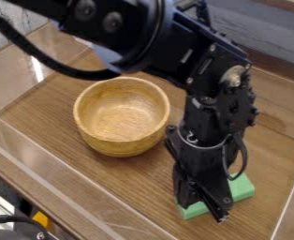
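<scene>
My black gripper (202,187) reaches down at the right of the tray, its fingertips low over a green block (237,189) that lies on the wooden floor. The gripper and its cables cover much of the block, so whether anything is between the fingers is hard to see. A round wooden bowl (112,110) stands to the left of the gripper.
The wooden tray floor (112,187) is clear below the bowl and at the far right. Low walls border it at the back, left and front.
</scene>
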